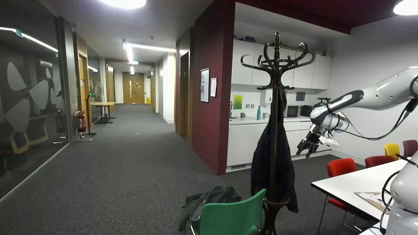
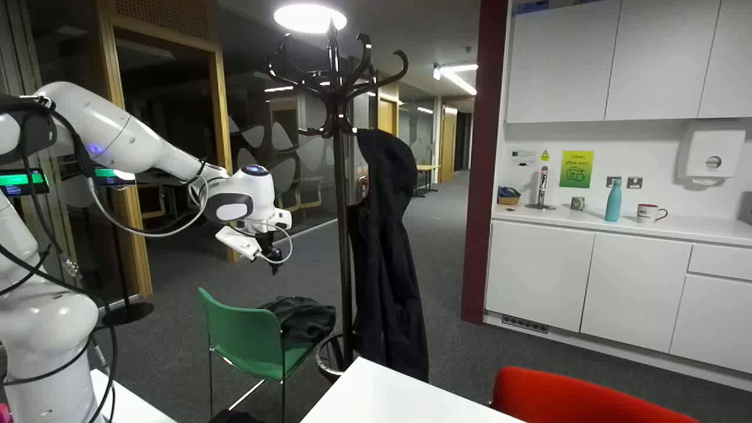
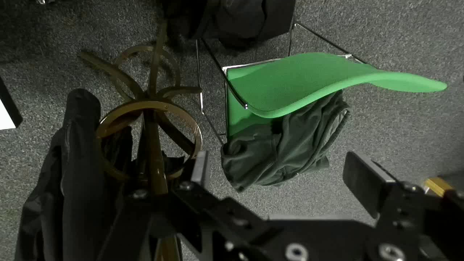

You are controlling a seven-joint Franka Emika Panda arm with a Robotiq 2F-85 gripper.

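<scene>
My gripper is open, its two fingers wide apart with nothing between them. In the wrist view it hangs above a green chair on which a dark garment lies crumpled. The chair and garment are well below the fingertips. Left of the gripper in that view stands a dark coat stand, with a black coat hanging down its side. Exterior view 2 shows the gripper in the air between the chair and the coat stand; the black coat hangs on the stand's far side.
A white table and a red chair stand in front. Along the wall runs a kitchen counter with a teal bottle and a mug. Open carpet stretches left of the green chair.
</scene>
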